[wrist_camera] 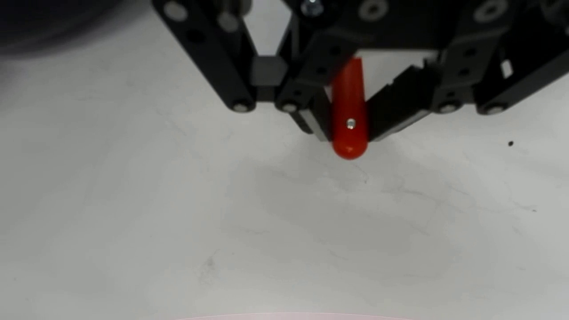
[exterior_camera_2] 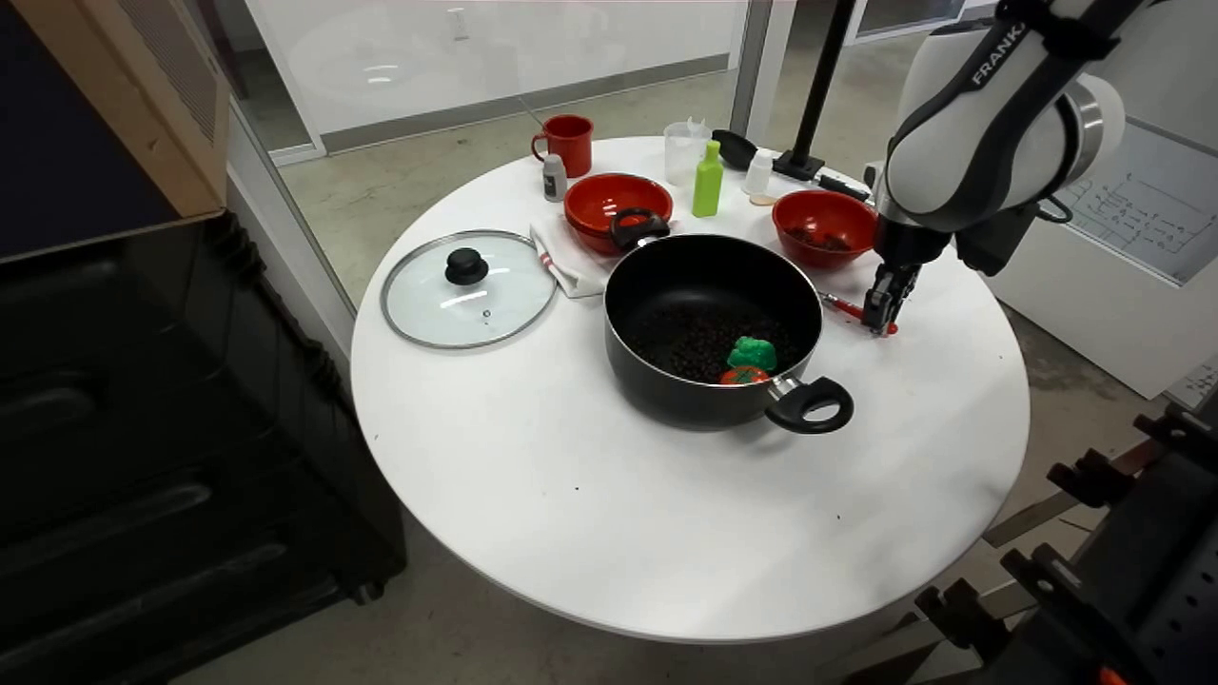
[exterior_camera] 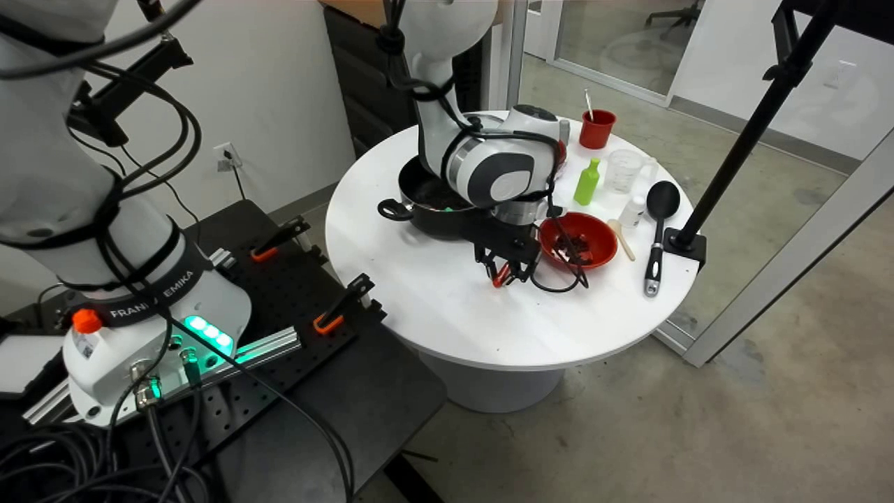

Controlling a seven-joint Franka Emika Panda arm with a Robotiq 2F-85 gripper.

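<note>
A red-handled utensil [wrist_camera: 350, 130] shows its rounded handle end in the wrist view, pressed between both finger pads. My gripper is shut on that handle, low over the white table. From exterior view 2, a thin silvery part of the red utensil [exterior_camera_2: 842, 304] points toward the pot, and my gripper [exterior_camera_2: 882, 329] grips it near the other end. Exterior view 1 shows my gripper [exterior_camera: 506, 275] in front of the red bowl, the handle between its fingers. The utensil's far end is hidden behind the gripper in the wrist view.
A black pot [exterior_camera_2: 714, 401] holding dark beans, a green piece and a tomato stands beside the gripper. The red bowl [exterior_camera_2: 824, 215] with dark pieces is close behind. A glass lid [exterior_camera_2: 428, 299] lies at the left. The table's near part is bare.
</note>
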